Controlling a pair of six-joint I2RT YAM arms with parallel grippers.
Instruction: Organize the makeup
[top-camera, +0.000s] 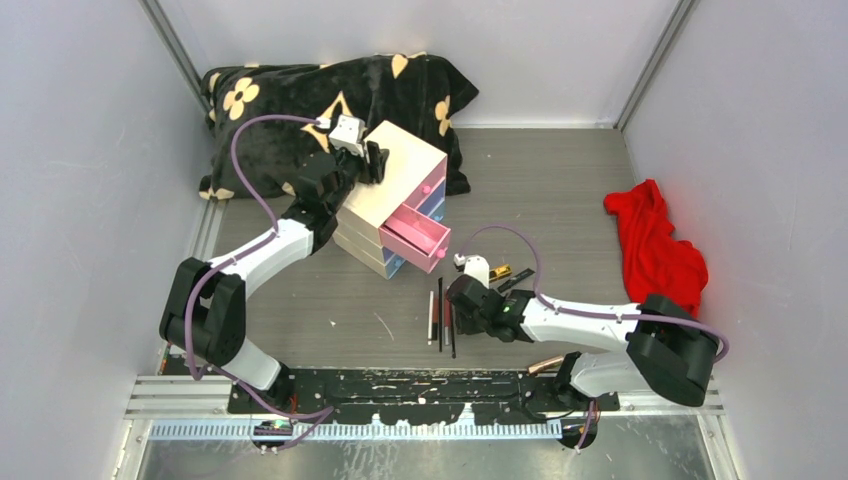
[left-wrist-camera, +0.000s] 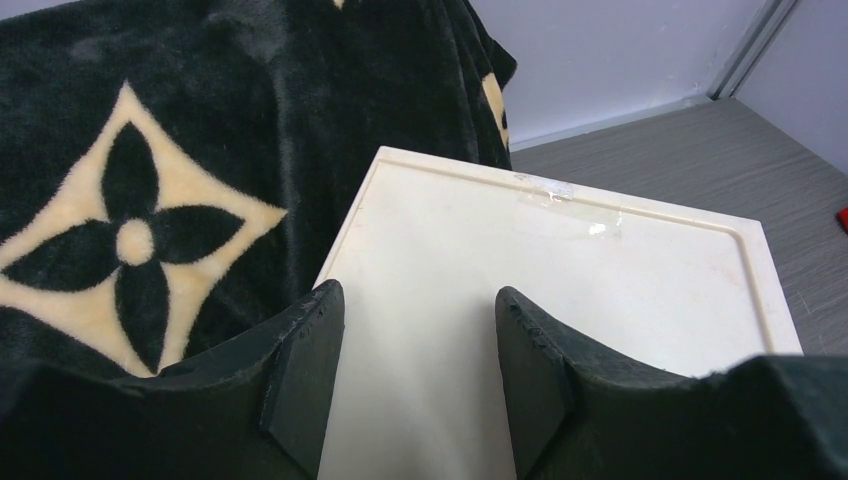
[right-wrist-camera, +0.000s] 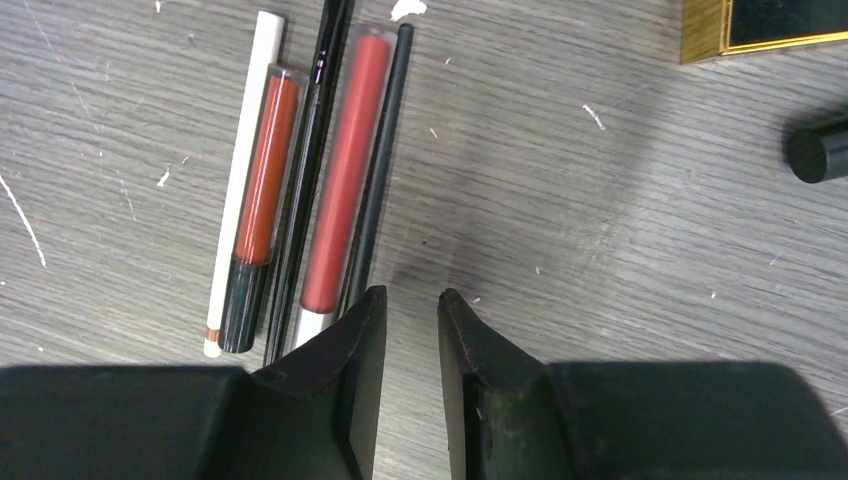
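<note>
My left gripper is part open over the white top (top-camera: 395, 160) of a drawer organizer, with no object visible between its fingers. A pink drawer (top-camera: 410, 240) is pulled out. My right gripper stands open just beside a row of slim cosmetics: a white pencil (right-wrist-camera: 243, 160), an orange-red gloss tube (right-wrist-camera: 268, 160), a glossy black pencil (right-wrist-camera: 310, 140), a red gloss tube (right-wrist-camera: 345, 180) and a dark pencil (right-wrist-camera: 380, 160). A gold-edged item (right-wrist-camera: 760, 25) and a black cylinder (right-wrist-camera: 820, 150) lie further right.
A dark patterned blanket (top-camera: 260, 100) lies behind the organizer. A red cloth (top-camera: 650, 250) is at the right. A copper-coloured item (top-camera: 545, 365) lies near the front edge. Bare table is free at back right and left front.
</note>
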